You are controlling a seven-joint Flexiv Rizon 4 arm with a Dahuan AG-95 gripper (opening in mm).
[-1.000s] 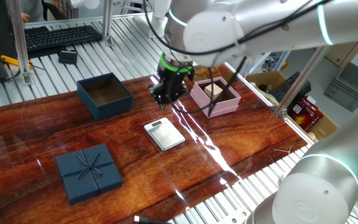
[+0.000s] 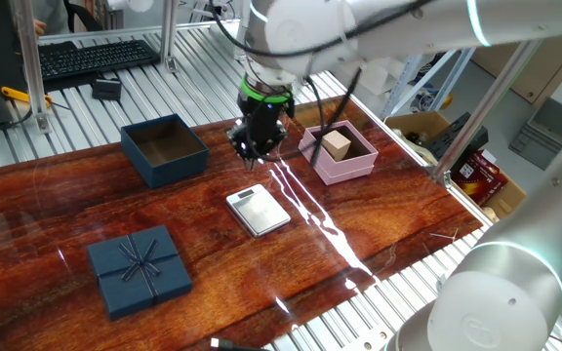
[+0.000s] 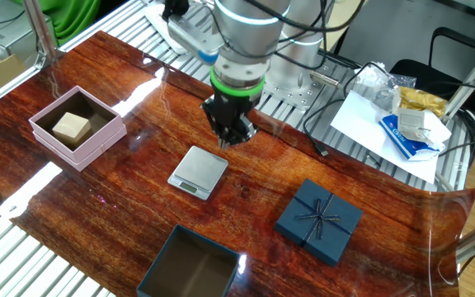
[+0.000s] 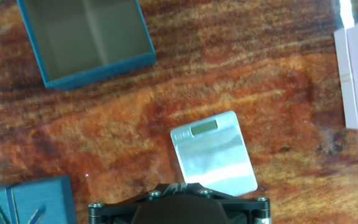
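My gripper hangs over the table, behind the kitchen scale in exterior view 1. In exterior view 2 the gripper is above and to the right of the silver scale. Its fingers are dark and blurred, and their opening is not clear. The scale lies bare in the wrist view, just beyond the gripper's black body. A wooden block sits inside the open pink box. The dark blue open box looks empty. Its bow-tied blue lid lies on the tabletop.
White paper with a blue packet lies beside the table in exterior view 2. A loose cable end rests near the table edge. Bare wood separates the boxes, scale and lid. Cables hang around the arm.
My gripper has shifted a little to the left in exterior view 1, with the arm swinging along. Boxes, block, scale and lid stay where they were.
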